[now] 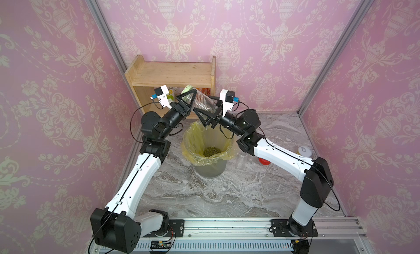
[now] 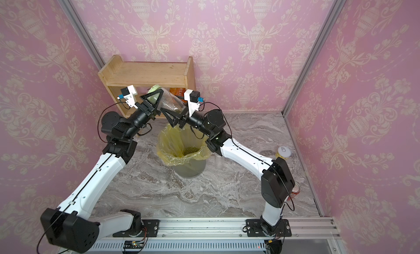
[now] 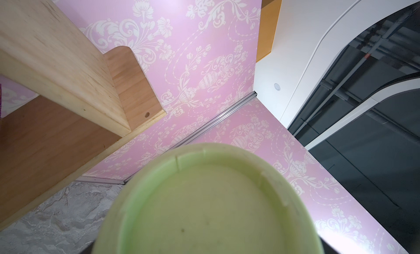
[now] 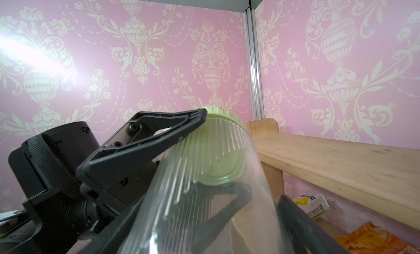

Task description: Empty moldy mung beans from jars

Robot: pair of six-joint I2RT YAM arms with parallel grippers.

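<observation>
A clear ribbed jar (image 1: 203, 101) with a pale green end (image 3: 210, 210) hangs tilted in the air, its right end lower. My left gripper (image 1: 187, 97) is at the green end, its finger (image 4: 179, 133) lying along the jar's side. Around the lower end is my right gripper (image 1: 203, 104), with fingers wide apart on either side. I cannot tell which fingers press on the jar. Its clear wall (image 4: 205, 210) shows no beans behind it. Below stands a bin with a yellow bag (image 1: 189, 144), mung beans (image 1: 212, 151) lying inside.
Close behind the grippers is a wooden shelf (image 1: 177, 72), with an orange packet (image 4: 371, 240) inside. A white-lidded jar (image 2: 283, 152) and a red-rimmed jar (image 2: 295, 188) stand at right. The front counter (image 1: 196, 201) is clear.
</observation>
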